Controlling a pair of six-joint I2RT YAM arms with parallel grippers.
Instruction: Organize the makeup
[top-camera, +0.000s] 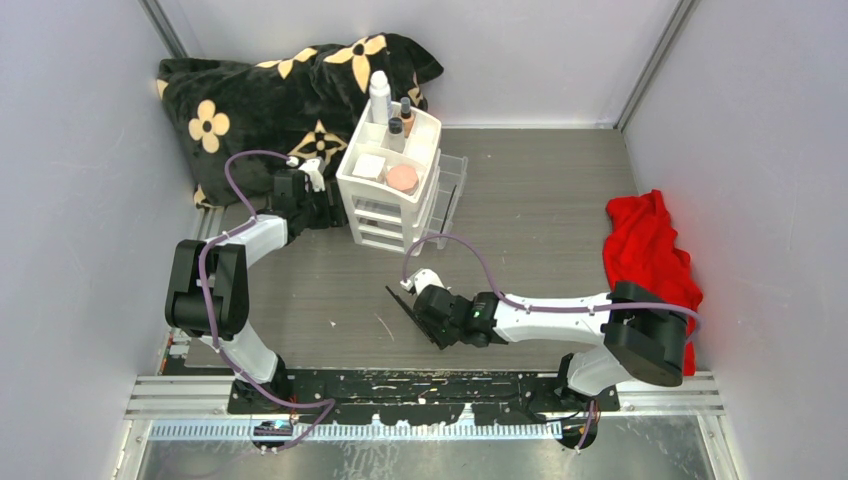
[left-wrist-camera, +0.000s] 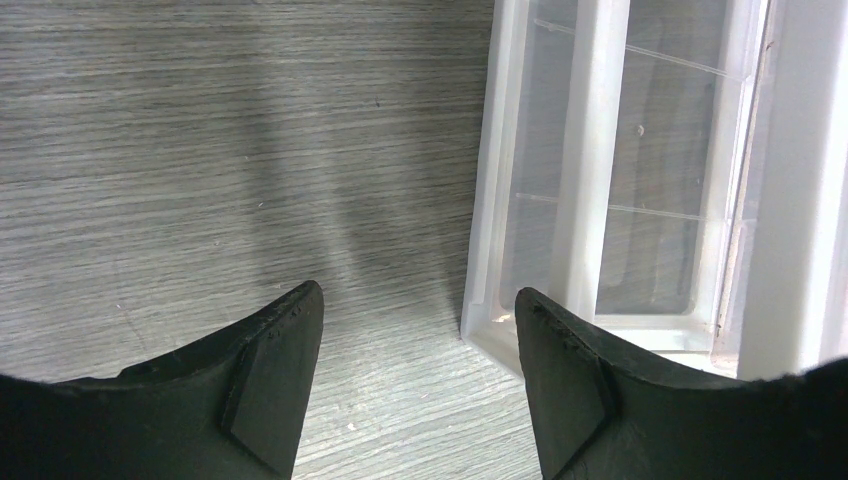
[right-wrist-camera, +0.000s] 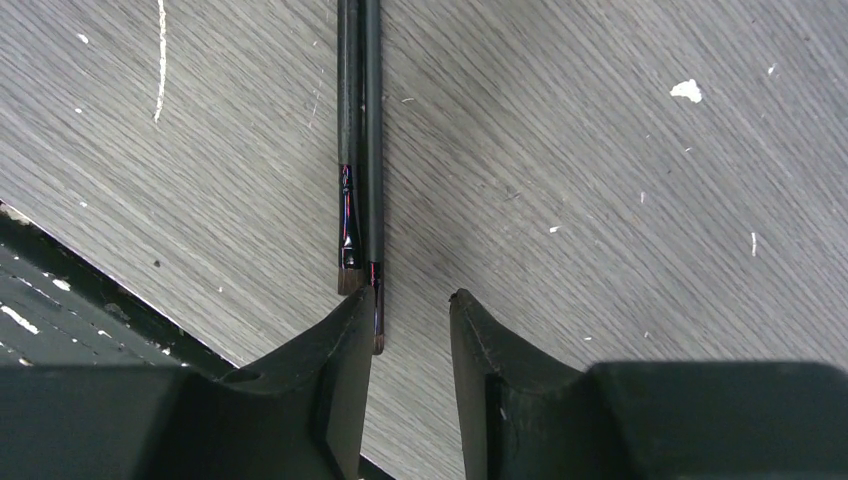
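Observation:
Two slim dark makeup brushes (right-wrist-camera: 349, 130) lie side by side on the table, bristle ends toward my right gripper. Its fingers are part open with the longer brush's tip between them, close beside the left finger (right-wrist-camera: 345, 350) in the right wrist view. Up in the middle stands a white organizer (top-camera: 385, 205), a clear drawer (top-camera: 447, 195) pulled out on its right side with a thin dark stick inside. Beside the organizer's left side, my left gripper is open and empty, its right finger against or very near the white frame (left-wrist-camera: 480, 240).
On the organizer's top sit a white bottle (top-camera: 380, 98), two small dark-capped bottles, a white box (top-camera: 369, 166) and a pink round item (top-camera: 402, 179). Behind is a patterned dark cushion (top-camera: 260, 110); a red cloth (top-camera: 650, 240) lies right. The table's right half is mostly clear.

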